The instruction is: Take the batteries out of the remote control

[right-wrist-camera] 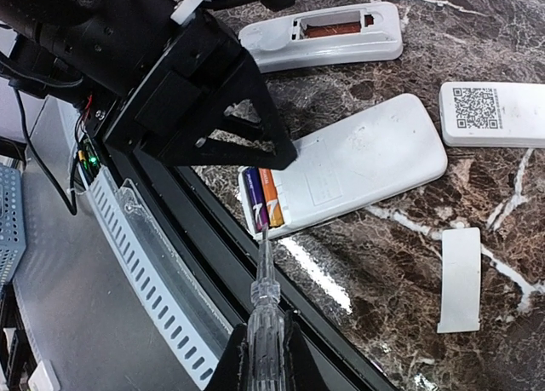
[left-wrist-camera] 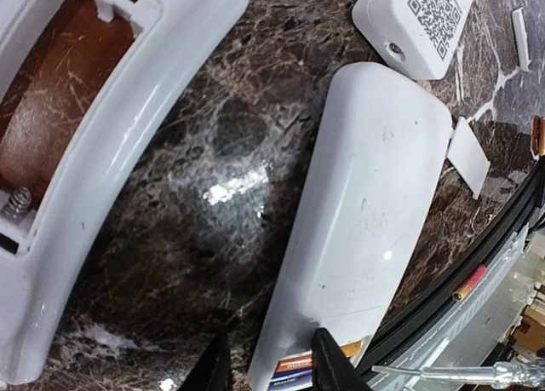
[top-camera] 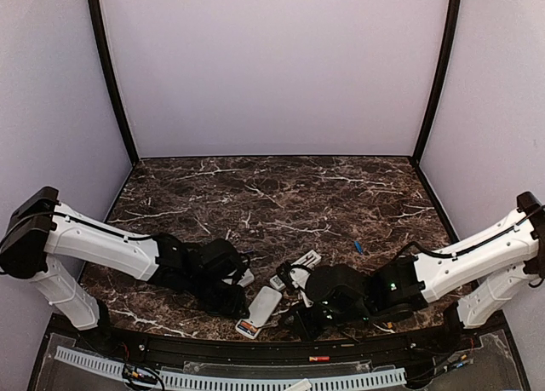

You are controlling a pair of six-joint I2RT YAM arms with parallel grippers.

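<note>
A white remote (top-camera: 266,306) lies face down at the table's front edge, its battery bay uncovered. Inside sit an orange battery (right-wrist-camera: 271,195) and a purple battery (right-wrist-camera: 255,199), side by side. My right gripper is shut on a slim tool with a clear handle (right-wrist-camera: 266,323). The tool's thin tip is at the batteries' ends by the bay's outer edge; whether it touches them I cannot tell. Over the remote's battery end, my left gripper holds its fingers apart with nothing seen gripped. A white cover (right-wrist-camera: 461,280) lies loose on the table.
Another white remote (right-wrist-camera: 324,35) with an empty bay lies beside this one. A white piece with a QR code (right-wrist-camera: 494,114) is off its far end. A blue battery (top-camera: 358,247) rests farther right. The back of the table is clear.
</note>
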